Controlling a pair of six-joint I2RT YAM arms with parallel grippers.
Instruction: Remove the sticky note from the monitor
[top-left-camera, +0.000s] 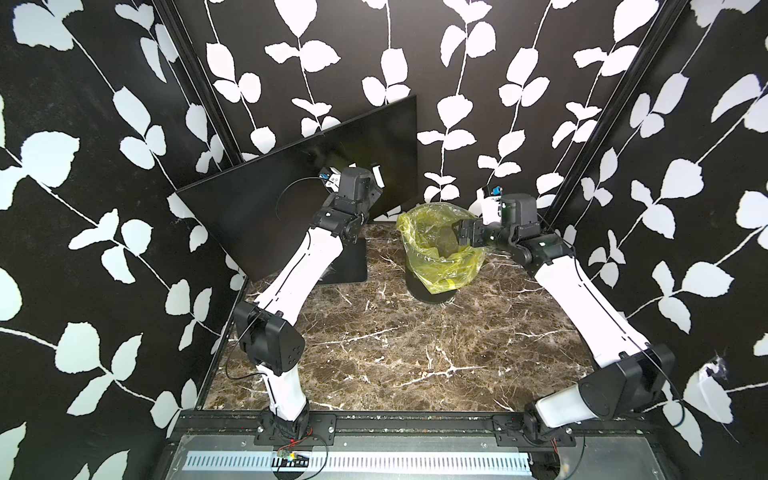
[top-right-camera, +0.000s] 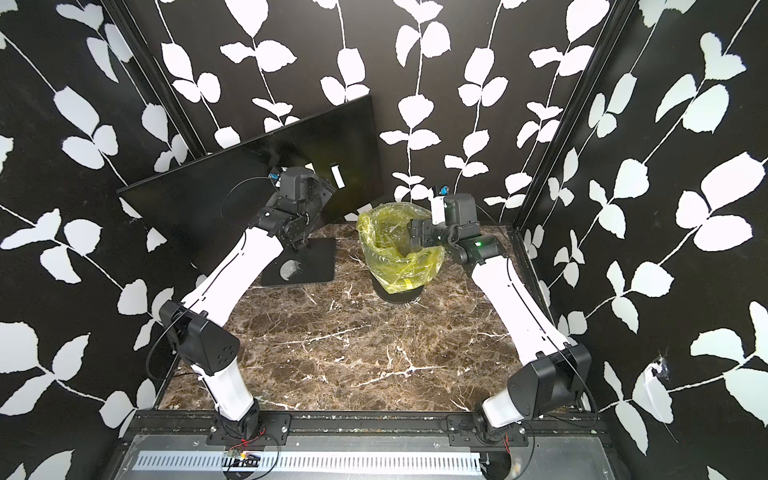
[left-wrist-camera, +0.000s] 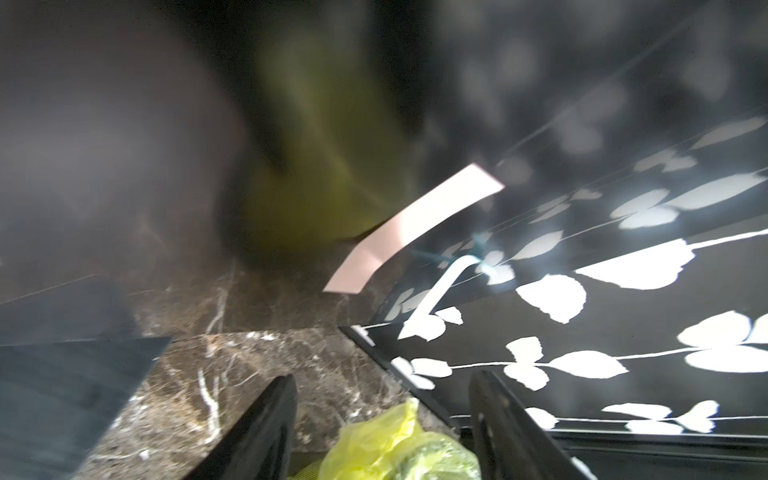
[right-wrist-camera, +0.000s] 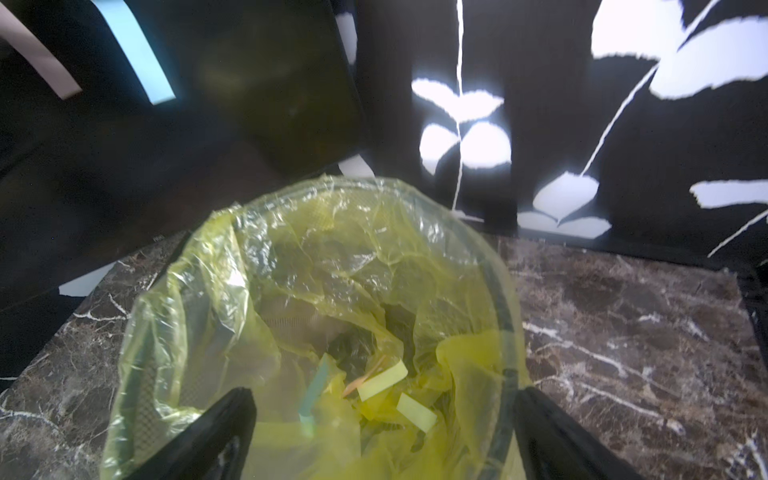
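The black monitor (top-left-camera: 240, 216) stands at the back left. A pale pink paper strip (left-wrist-camera: 408, 224) is on its screen, just beyond my left gripper, whose fingers stand open with nothing between them. In the right wrist view a pale blue strip (right-wrist-camera: 144, 56) also shows on the monitor, beside the pink strip (right-wrist-camera: 44, 56). My right gripper is open over the bin with a yellow liner (top-left-camera: 432, 272), in which several coloured strips (right-wrist-camera: 382, 380) lie.
The bin stands right of the monitor's base (top-right-camera: 304, 272). The marble tabletop (top-right-camera: 360, 352) is bare in front. Patterned walls close in the back and sides.
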